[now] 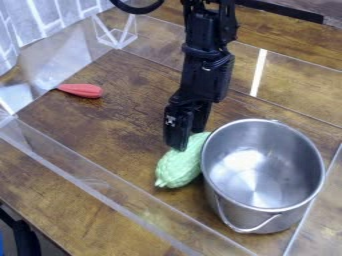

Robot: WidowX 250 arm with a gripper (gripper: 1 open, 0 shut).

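A pale green, ridged vegetable point(179, 164) lies on the wooden table, touching or just left of a large steel pot point(263, 175) with a wire handle. My black gripper point(178, 135) hangs from above with its fingertips low over the upper end of the green vegetable. Whether the fingers stand apart or closed is hard to make out.
A red elongated object point(80, 90) lies at the left. Clear plastic walls surround the work area, with a white cloth at the back left. The middle and left of the table point(94, 140) are mostly clear.
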